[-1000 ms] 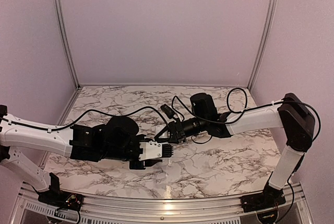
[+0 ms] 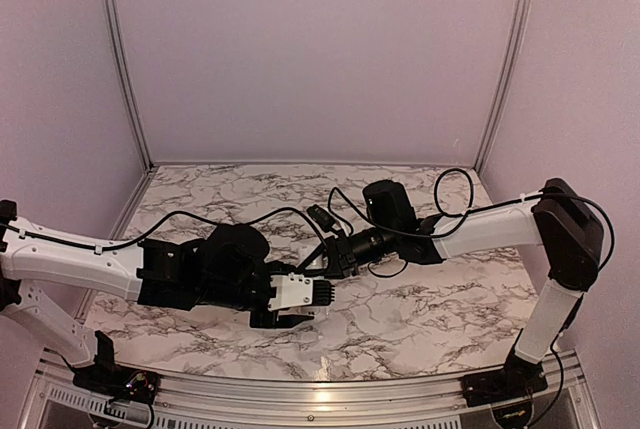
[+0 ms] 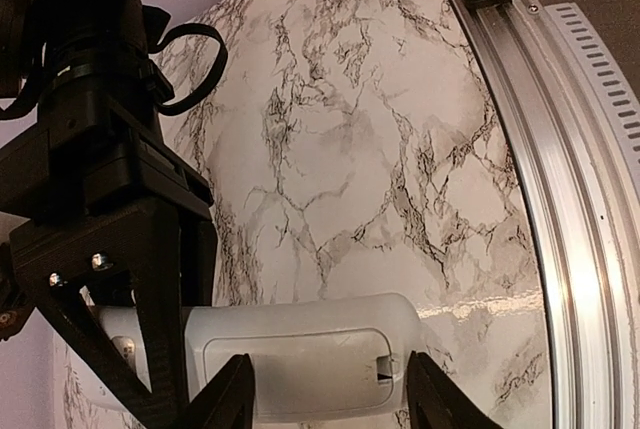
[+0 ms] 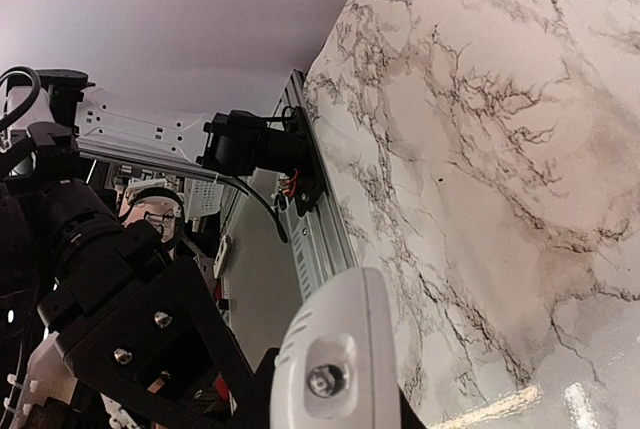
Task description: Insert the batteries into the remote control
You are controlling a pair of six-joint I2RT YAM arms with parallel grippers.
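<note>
A white remote control (image 3: 310, 369) is held up in my right gripper (image 2: 325, 254), which is shut on it; the dark fingers grip its body at the left of the left wrist view. Its back, with a cover outline and small notch, faces the left wrist camera, and its rounded end (image 4: 360, 319) fills the bottom of the right wrist view. My left gripper is open, its fingertips over the remote's back at either side of the cover area, near the notch. In the top view both grippers meet at the middle, largely hiding the remote. No batteries can be made out clearly.
The marble table (image 2: 430, 319) is mostly clear around the arms. A metal rail (image 2: 310, 394) runs along the front edge, and walls enclose the sides and back. Small objects at the top edge of the right wrist view are too cut off to tell.
</note>
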